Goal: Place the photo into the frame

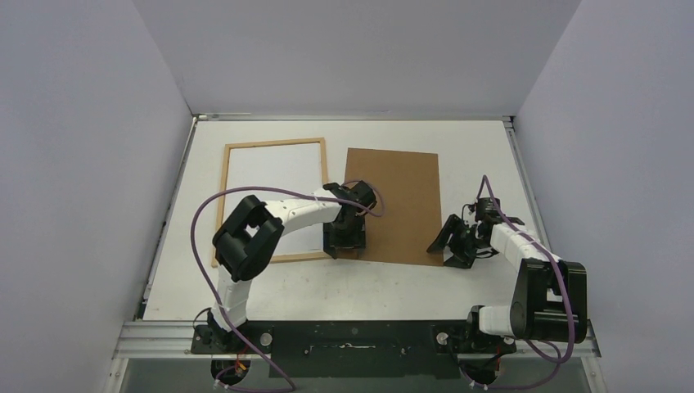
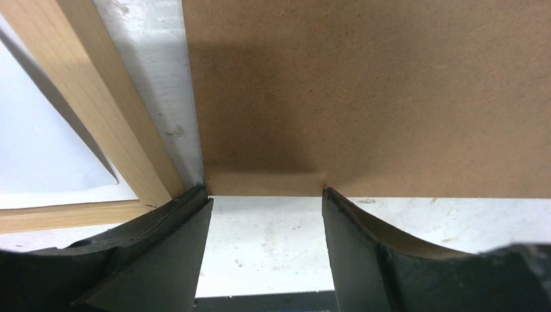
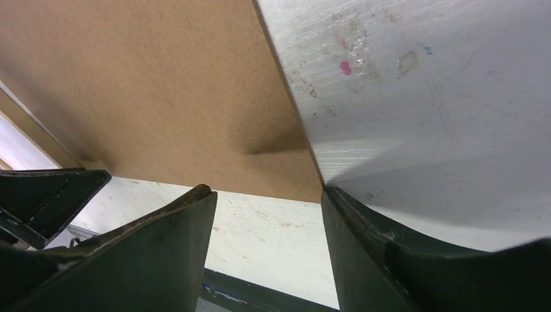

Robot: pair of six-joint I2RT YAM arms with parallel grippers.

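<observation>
A brown board lies on the white table, right of the wooden frame, which holds a white sheet. My left gripper is low at the board's near-left corner, beside the frame's corner; in the left wrist view its fingertips are parted at the board's near edge, one between board and frame. My right gripper is low at the board's near-right corner; in the right wrist view one fingertip meets the board's side edge. Whether anything is gripped is unclear.
Bare table lies behind and right of the board, and along the front below board and frame. Side walls bound the workspace. The left arm reaches across the frame.
</observation>
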